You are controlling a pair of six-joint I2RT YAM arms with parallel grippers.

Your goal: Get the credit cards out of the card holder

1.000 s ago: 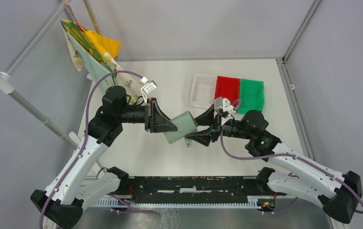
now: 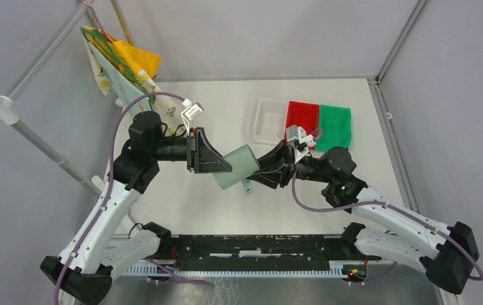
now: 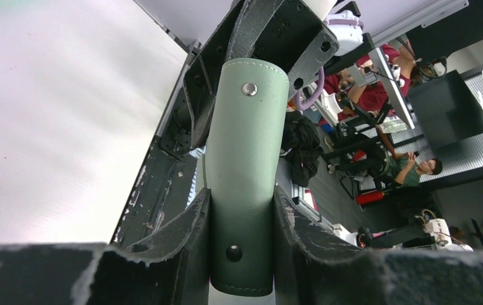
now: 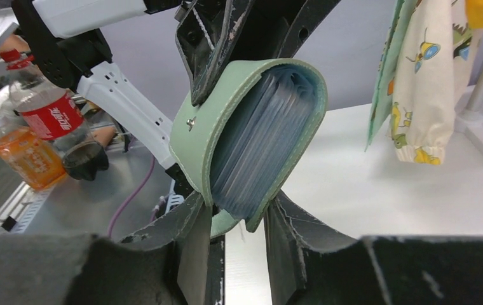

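Note:
A pale green card holder [image 2: 242,163] hangs above the table, with my left gripper [image 2: 231,168] shut on its left side. The left wrist view shows both fingers pressed against the green cover [image 3: 245,149], a metal snap near its top. The holder's open side faces the right wrist view, where a stack of thin translucent sleeves or cards [image 4: 264,136] fills it; single cards are hard to tell apart. My right gripper is part open at the holder's lower end, a gap between its fingers. Whether its fingertips touch the sleeves cannot be told.
Clear [image 2: 269,119], red [image 2: 302,113] and green [image 2: 334,127] trays stand at the back right of the white table. Cloths [image 2: 138,60] hang from a rack at the back left. The front of the table is bare.
My right gripper's fingers are closer together. My left gripper and the holder have shifted slightly left.

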